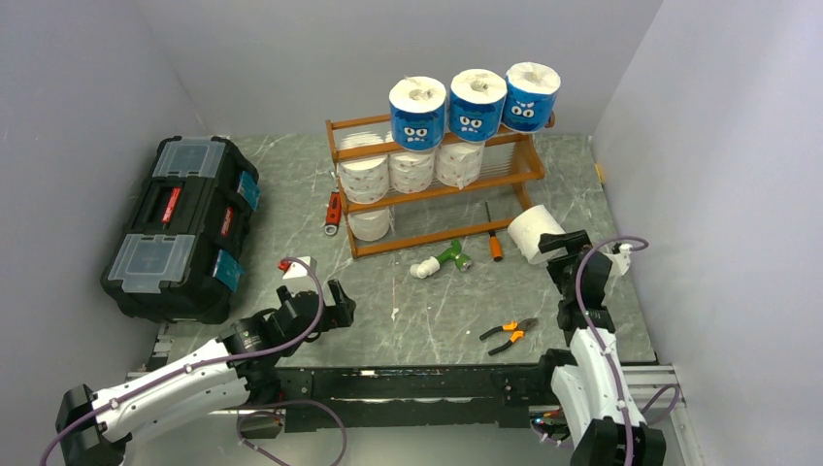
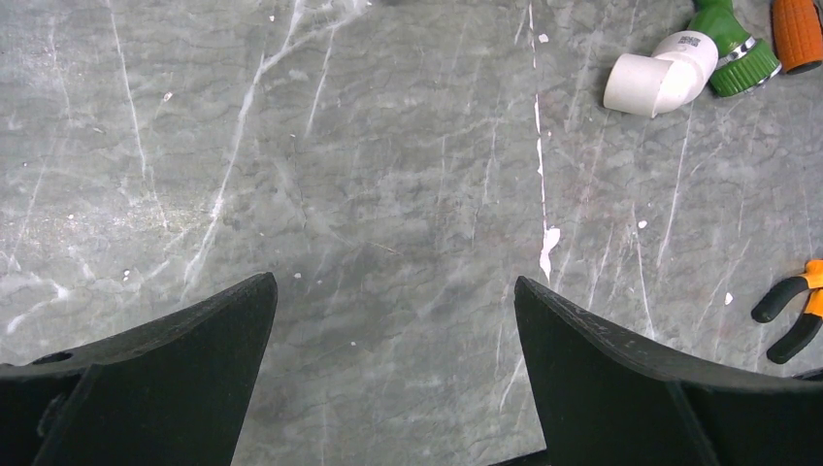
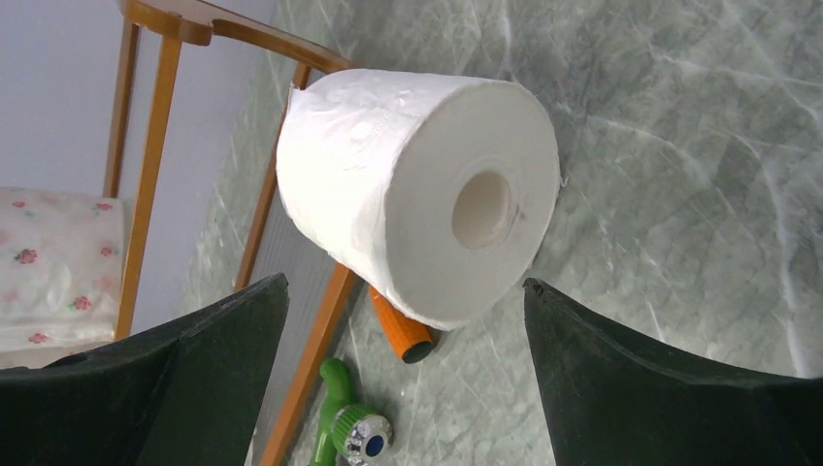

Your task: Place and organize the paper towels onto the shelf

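Observation:
A white paper roll lies on its side on the table by the right end of the wooden shelf. In the right wrist view the roll shows its round end and core, ahead of my right gripper, whose fingers stand apart without touching it. Three blue-wrapped rolls stand on the shelf's top. Three white rolls fill the middle level, and one white roll sits at the bottom left. My left gripper is open and empty over bare table at the front left.
A green and white pipe fitting and an orange-handled screwdriver lie before the shelf. Pliers rest near the front edge. A black toolbox stands at left, a red tool beside the shelf. The right wall is close to my right arm.

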